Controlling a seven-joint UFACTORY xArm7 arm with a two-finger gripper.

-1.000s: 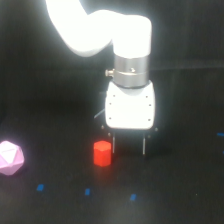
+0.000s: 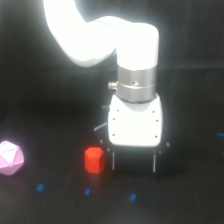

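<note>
A small red block (image 2: 94, 160) with a faceted outline rests on the dark surface, left of centre. To its right and a little above hangs my white gripper (image 2: 134, 167), pointing down. Its two thin fingers are spread apart with nothing visible between them. The block lies outside the left finger (image 2: 113, 160), close to it; whether they touch cannot be told.
At the left edge sits a pink many-sided object (image 2: 10, 158). Several small blue marks dot the dark surface, such as a blue mark (image 2: 132, 197) in front. Right of the gripper the surface looks clear.
My gripper has moved down and slightly right, its fingers appearing wider apart. The red block has shifted left and slightly toward the camera, and its outline has changed. The pink object has stayed put.
</note>
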